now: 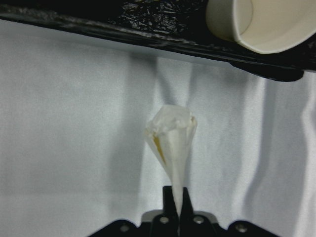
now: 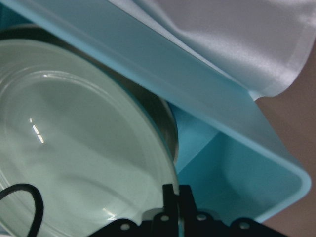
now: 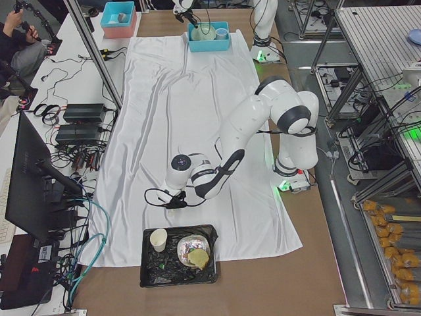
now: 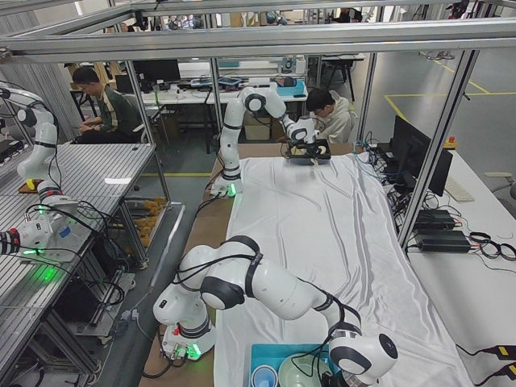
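In the left wrist view a crumpled white wrapper (image 1: 170,133) with a yellow stain rises from my left gripper, which is shut on it over the white cloth. Just beyond is the black tray (image 3: 148,263) with a white paper cup (image 3: 158,241), a foil plate (image 3: 186,247) and a yellowish piece (image 3: 199,259). At the far end my right gripper is shut on the rim of a pale green plate (image 2: 79,128) in the blue bin (image 2: 207,98), a darker round dish partly under the plate.
The white cloth (image 3: 184,105) is clear between tray and bin. A blue cup (image 4: 264,377) stands in the bin. Monitors, boxes and cables line one side; metal frame posts stand near the edges.
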